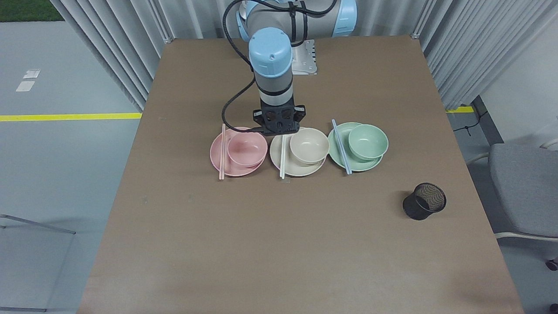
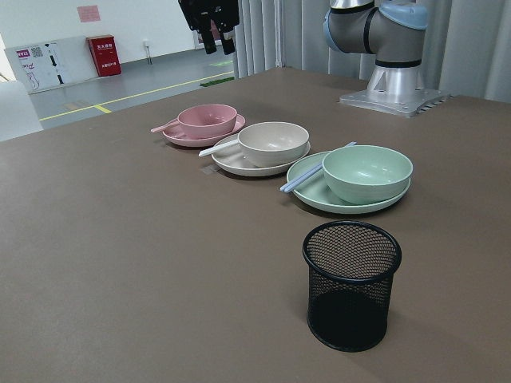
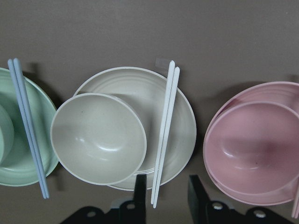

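My gripper hangs open above the middle setting, white chopsticks [image 3: 164,130] lying between and beyond its fingertips as seen from above, nothing held. That setting has a cream bowl [image 3: 98,135] on a cream plate [image 3: 177,140]. A pink bowl [image 1: 247,149] on a pink plate [image 1: 216,154] with pink chopsticks [image 1: 222,151] sits at its left in the front view. A green bowl [image 1: 367,138] on a green plate [image 1: 361,166] with blue chopsticks [image 1: 341,146] sits at its right.
A black mesh cup [image 1: 424,204] stands alone on the table [image 1: 272,246], toward the right edge. The near half of the table is otherwise clear. The arm's base plate [image 2: 383,101] is at the back.
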